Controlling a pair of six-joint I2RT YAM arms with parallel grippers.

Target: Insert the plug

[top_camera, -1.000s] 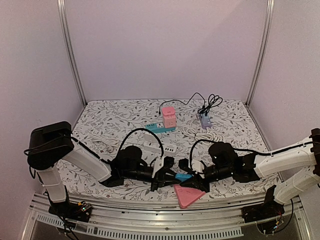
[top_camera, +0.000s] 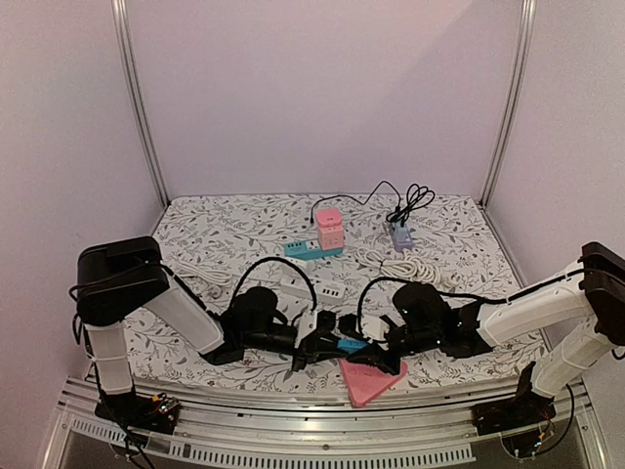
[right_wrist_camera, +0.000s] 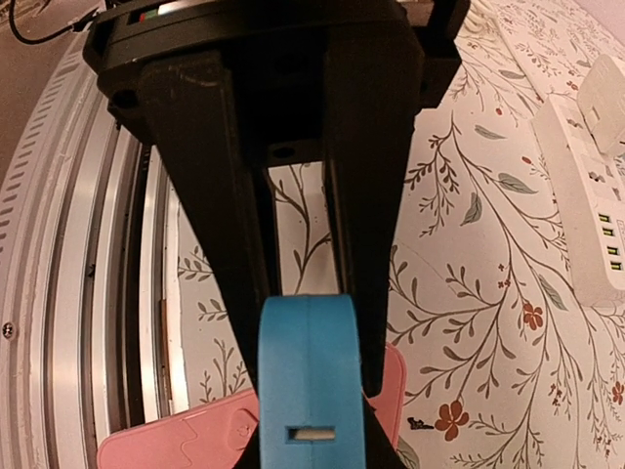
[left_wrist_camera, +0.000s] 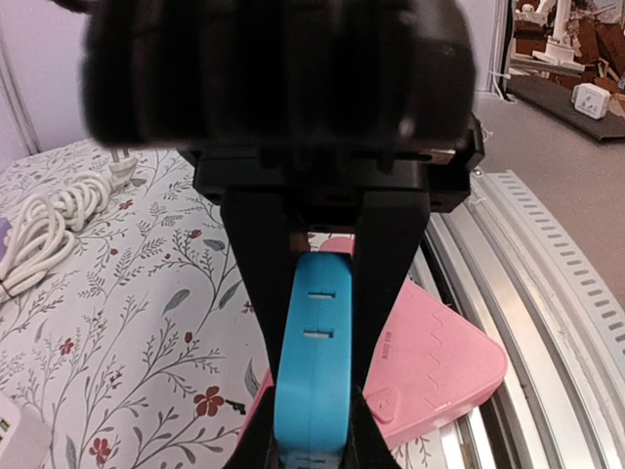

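A small blue block with thin slots (left_wrist_camera: 314,362) is held up between my two grippers, which face each other near the table's front edge. In the left wrist view, my left gripper is shut around its near end, while the dark fingers (left_wrist_camera: 388,259) of the right gripper flank the far end. From the right wrist, the blue piece (right_wrist_camera: 311,376) rises out of my right gripper, which is shut on it. Whether the blue is one piece or a plug and socket joined, I cannot tell. Most of it is hidden by fingers from above.
Below the grippers lies a pink triangular piece (top_camera: 367,383). Behind them are a white power strip (top_camera: 314,288), a blue strip (top_camera: 311,250) with a pink block (top_camera: 330,229), a coiled white cable (top_camera: 400,266) and a purple plug (top_camera: 400,237) with black cord.
The right arm and its gripper have shifted slightly left, bringing the two grippers closer together. The left arm's elbow has moved a little right; its gripper has moved down and a little toward the back.
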